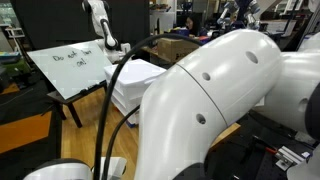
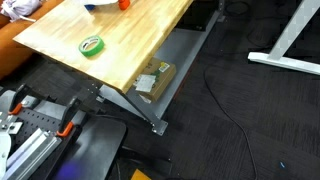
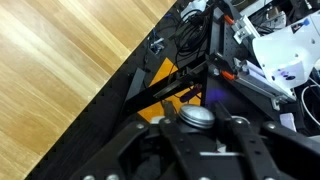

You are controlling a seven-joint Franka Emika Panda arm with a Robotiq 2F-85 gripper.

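Observation:
In the wrist view my gripper is shut on a small round thing with a pale grey, shiny oval top (image 3: 198,116). What it is cannot be told, as its lower part is hidden by the dark fingers. The gripper is beyond the edge of the wooden table (image 3: 62,65), over dark floor and equipment. A green tape ring (image 2: 91,46) lies on the table in exterior view 2. The gripper does not show in either exterior view; the white arm (image 1: 190,95) fills much of the first.
A red-orange item (image 2: 124,4) sits at the table's far edge. Beneath the table is a cardboard box (image 2: 155,79). White boxes (image 1: 135,82) stand behind the arm. A dark cart frame with cables (image 3: 190,35) lies beyond the table edge.

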